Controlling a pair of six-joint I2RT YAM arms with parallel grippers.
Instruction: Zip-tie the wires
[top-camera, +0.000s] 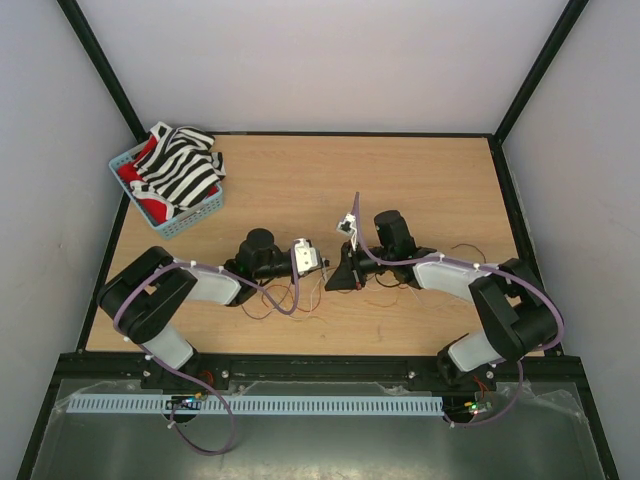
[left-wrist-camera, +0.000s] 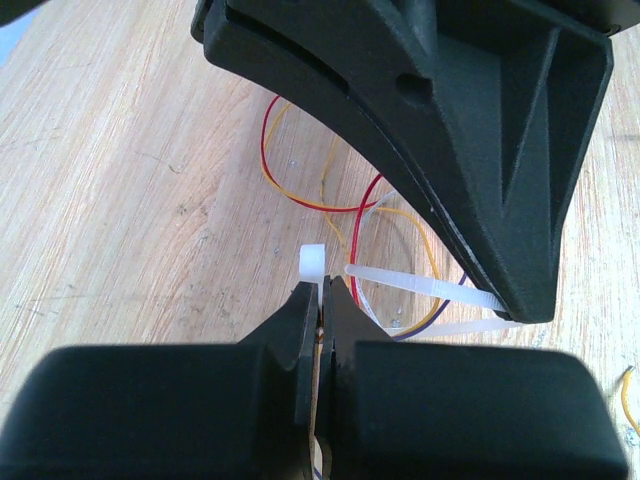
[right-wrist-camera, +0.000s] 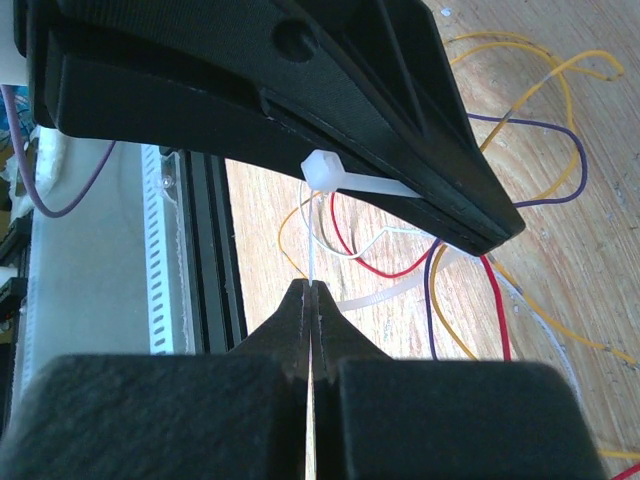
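Note:
Both grippers meet over the wires at the table's middle. In the left wrist view my left gripper is shut on the white zip tie; its square head stands just above the tips, beside the strap. In the right wrist view my right gripper is shut on the thin upright end of a zip tie, whose head shows above. Red, yellow, white and purple wires run loosely beneath both grippers.
A basket with striped and red cloth stands at the back left of the table. The back right of the table is clear; the front edge lies just below the wires.

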